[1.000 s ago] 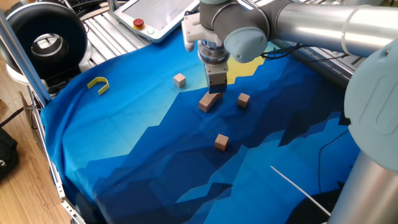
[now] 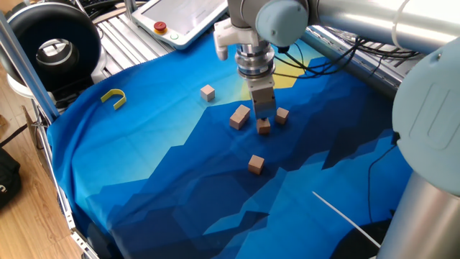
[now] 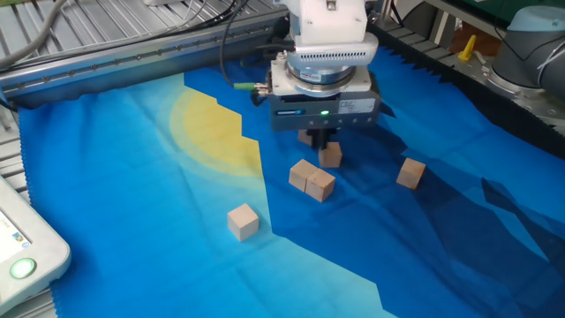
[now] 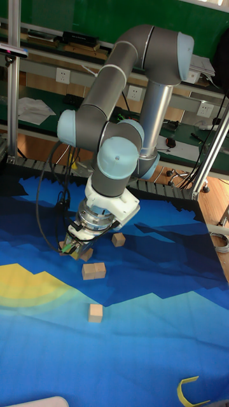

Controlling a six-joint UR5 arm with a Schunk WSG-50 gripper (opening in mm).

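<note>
A small wooden cube (image 2: 263, 126) shows directly below my gripper (image 2: 264, 117), which appears shut on it. In exterior view 2 the dark fingers (image 3: 320, 140) come down among two cubes close together, so the grip itself is partly hidden. Touching one another, two wooden cubes (image 2: 240, 117) form a short pair just left of the held one in exterior view 1. A single cube (image 2: 282, 116) lies to its right. Farther off are a paler cube (image 3: 243, 222) and another lone cube (image 3: 410, 173).
A blue patterned cloth (image 2: 172, 180) covers the table. On it lie a yellow curved piece (image 2: 113, 98) and a thin white stick (image 2: 345, 217). The tablet with a red button (image 2: 159, 27) rests at the table's edge. Much of the cloth is clear.
My gripper has moved right and toward the front in exterior view 1, from over the cube pair. The cube beneath it, hidden a second ago, has come into view and travelled with it.
</note>
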